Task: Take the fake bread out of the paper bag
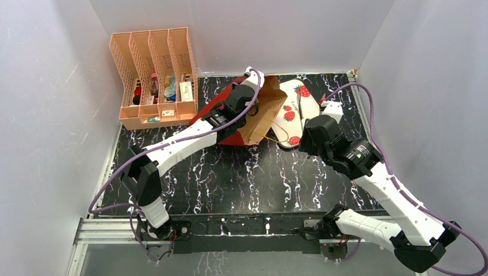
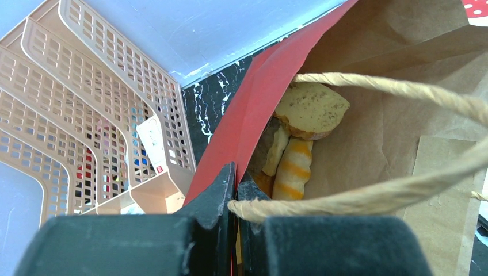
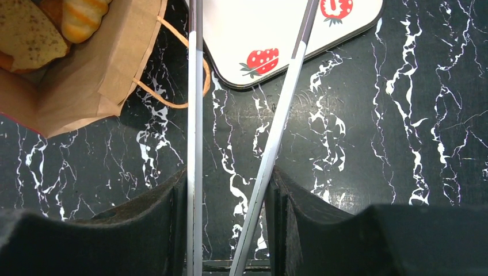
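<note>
The paper bag, red outside and brown inside, lies tilted with its mouth facing right. My left gripper is shut on its red edge, which runs in between the fingertips. Inside the bag, the left wrist view shows a speckled bread slice and a striped roll, with other pieces partly hidden. From the right wrist view, the slice and a golden roll show through the mouth. Metal tongs are gripped by my right gripper; their arms spread apart, with no bread visible between them.
A white strawberry-patterned tray lies right of the bag, under the tongs. The bag's rope handle loops across its mouth. A peach divided rack stands at the back left. The front marble table is clear.
</note>
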